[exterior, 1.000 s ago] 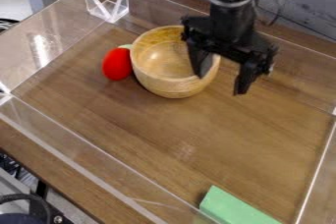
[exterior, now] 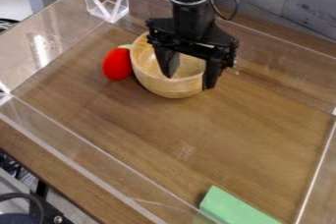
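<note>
My black gripper (exterior: 188,67) hangs over the tan bowl (exterior: 174,84) at the upper middle, its fingers apart, one dipping into the bowl and the other near its right side. Nothing clearly shows held between them. A red rounded object (exterior: 117,65) lies against the bowl's left side, something pale at its top.
A clear-walled enclosure surrounds the wooden surface (exterior: 171,149). A green block (exterior: 235,208) lies at the bottom right. The middle and right of the surface are otherwise bare. A small clear plastic piece (exterior: 108,4) stands at the upper left.
My gripper has moved left, further over the bowl, from where it was to the right a second ago. The bowl and red object look about the same.
</note>
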